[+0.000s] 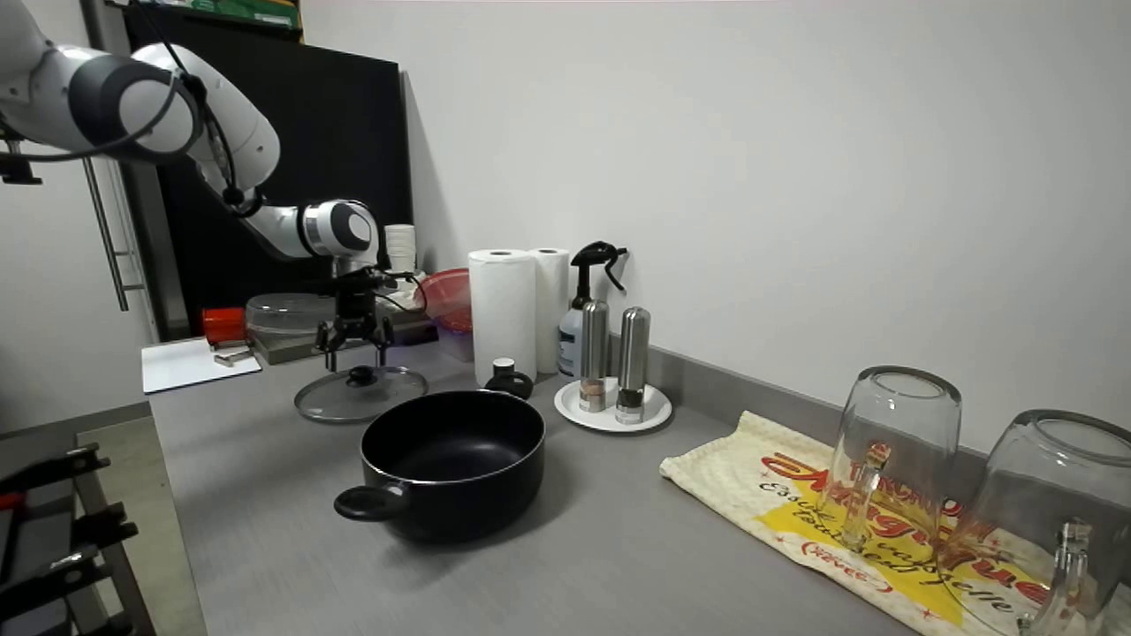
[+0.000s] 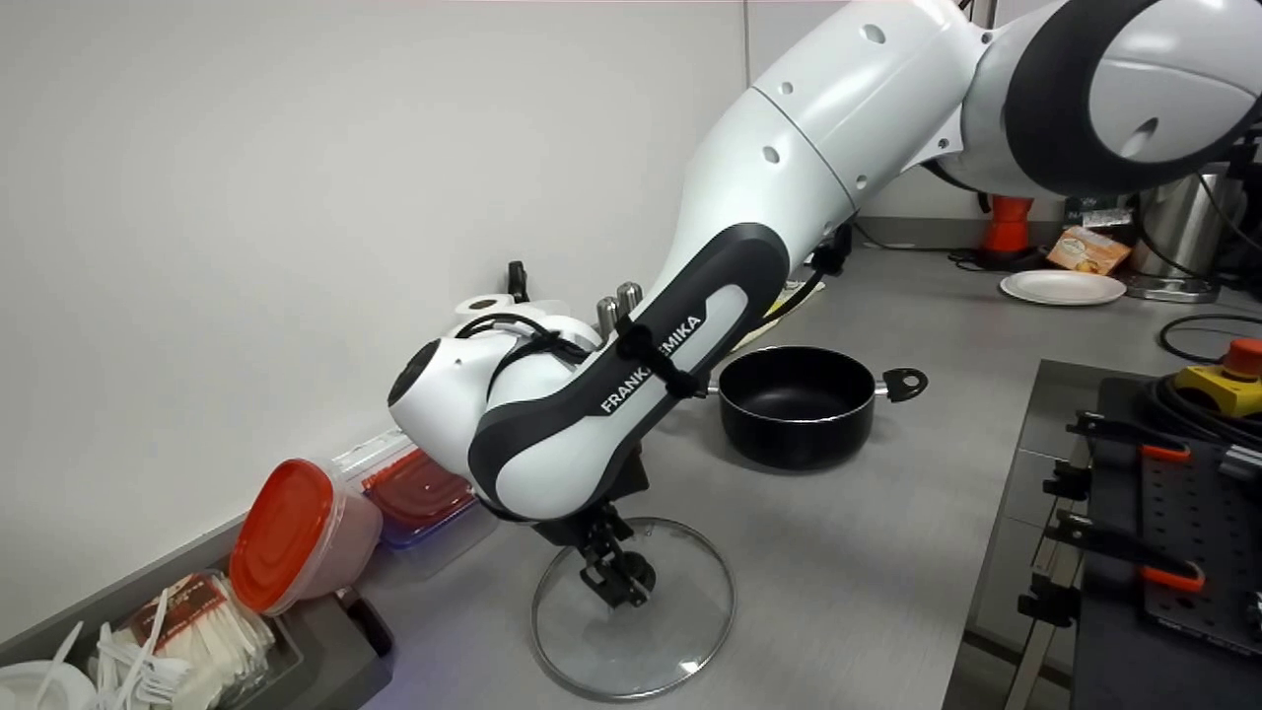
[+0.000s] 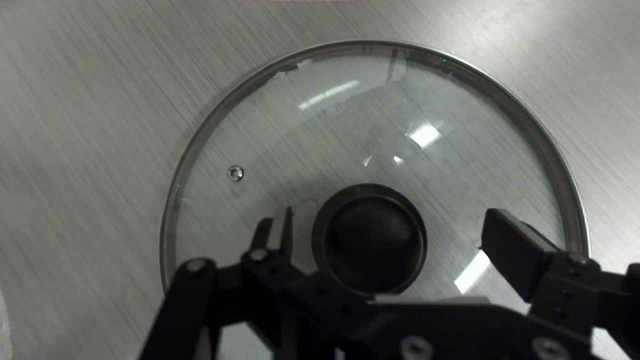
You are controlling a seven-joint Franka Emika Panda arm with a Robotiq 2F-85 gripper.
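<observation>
A round glass lid (image 3: 336, 132) with a metal rim and a black knob (image 3: 372, 240) lies flat on the grey counter. Directly over it is my gripper, pointing down, fingers open. In the wrist view the knob sits in the gap, nearer the left finger (image 3: 261, 240) than the right finger (image 3: 513, 249), and neither side appears gripped. Exterior view 1 has the gripper (image 1: 356, 359) low at the knob's height. From the other side, the gripper (image 2: 617, 580) partly covers the knob. A black pot (image 1: 453, 466), uncovered and empty, stands beside the lid.
Paper towel rolls (image 1: 504, 313), a spray bottle (image 1: 570, 334) and two grinders on a white plate (image 1: 659, 412) line the wall. Plastic containers (image 2: 290, 538) stand behind the lid. Glass jugs (image 1: 901, 456) rest on a cloth (image 1: 732, 450). The counter's front strip is clear.
</observation>
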